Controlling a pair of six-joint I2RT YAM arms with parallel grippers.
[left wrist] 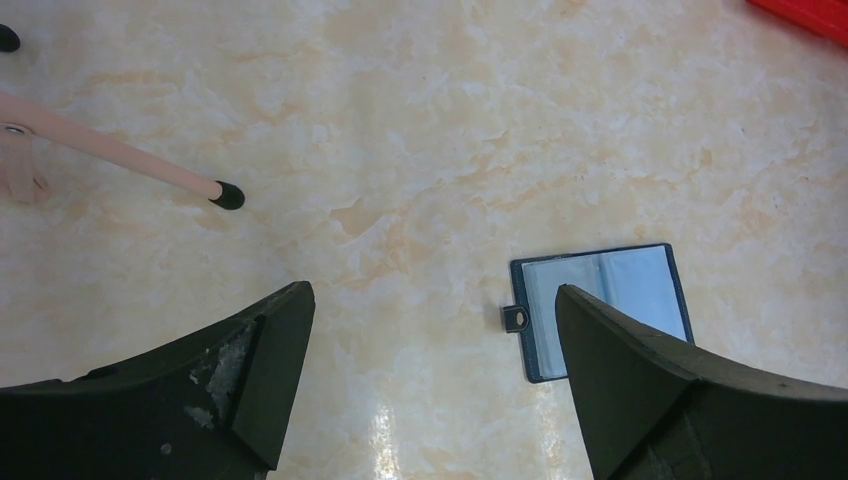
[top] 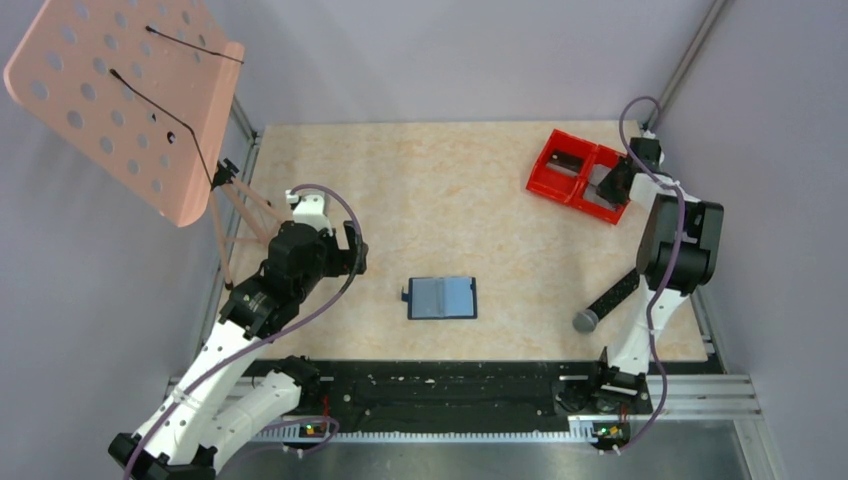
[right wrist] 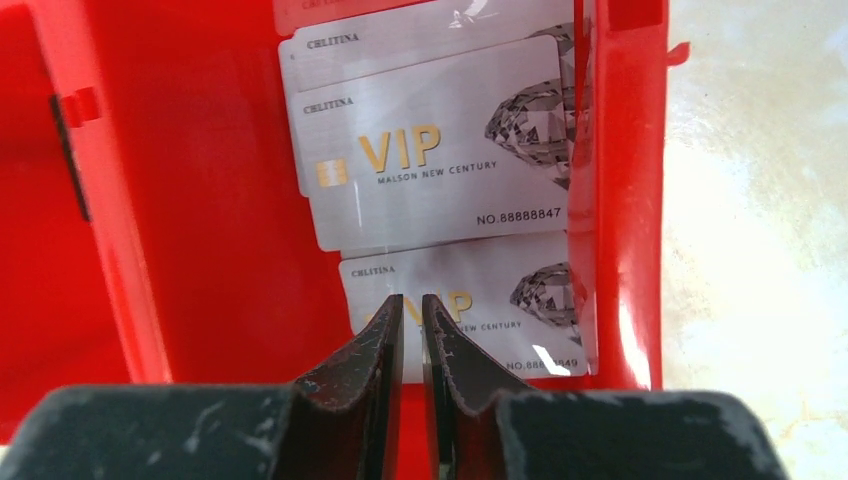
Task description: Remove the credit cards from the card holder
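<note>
Silver VIP cards, including an upper one [right wrist: 430,150] and a lower one [right wrist: 470,300], lie overlapping in the right compartment of the red tray [top: 548,192]. My right gripper is over the lower card, its fingertips slightly parted. Nothing shows gripped between them, and whether they touch the card is unclear. An open dark-blue folder, seemingly the card holder [top: 442,298], lies flat at the table's front middle, its pale panels showing no clear card print. Up and to its left, my left gripper stands wide open and empty above the table.
A dark object [top: 565,162] sits in the tray's left compartment. At the front right lies a microphone [top: 606,300], close to the right arm. A pink perforated stand [top: 130,100] occupies the left side. The table's centre is bare.
</note>
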